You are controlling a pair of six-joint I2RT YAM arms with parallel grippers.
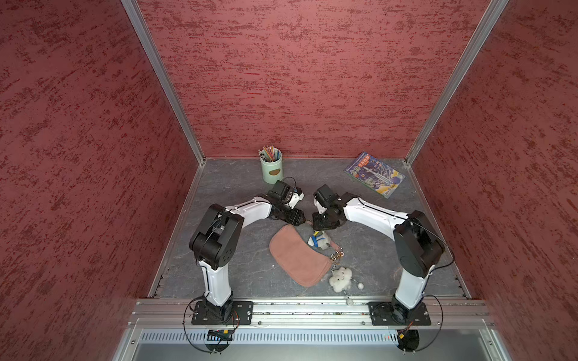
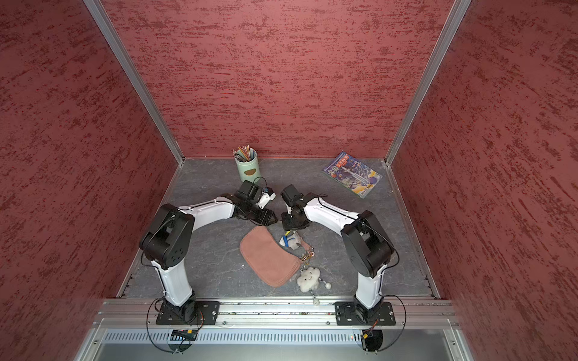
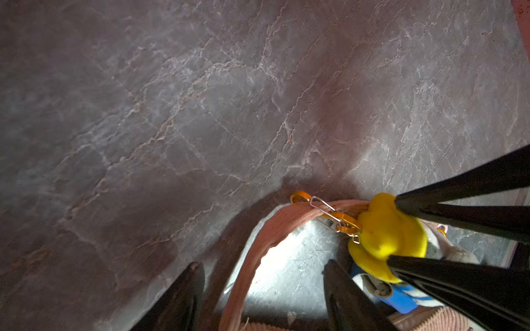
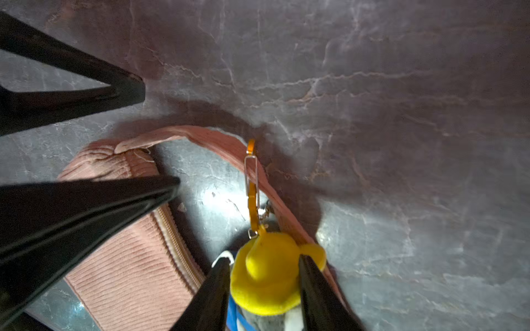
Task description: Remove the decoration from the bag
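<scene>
The pink corduroy bag (image 1: 299, 257) lies flat, its strap (image 3: 259, 242) arched toward the back. A plush with a yellow hat (image 4: 270, 275) and blue-white body (image 1: 320, 241) hangs from the strap by an orange-and-metal clip (image 4: 252, 187). My right gripper has its fingers on either side of the yellow hat; whether they grip it cannot be told. My left gripper is open, the strap passing between its fingers without visible grip. A white cloud charm (image 1: 340, 279) lies by the bag's right end, near a chain (image 1: 336, 255).
A green cup of pencils (image 1: 272, 168) stands behind my left arm. A magazine (image 1: 375, 174) lies at the back right. My two grippers are close together above the strap. Bare table shows between cup and magazine.
</scene>
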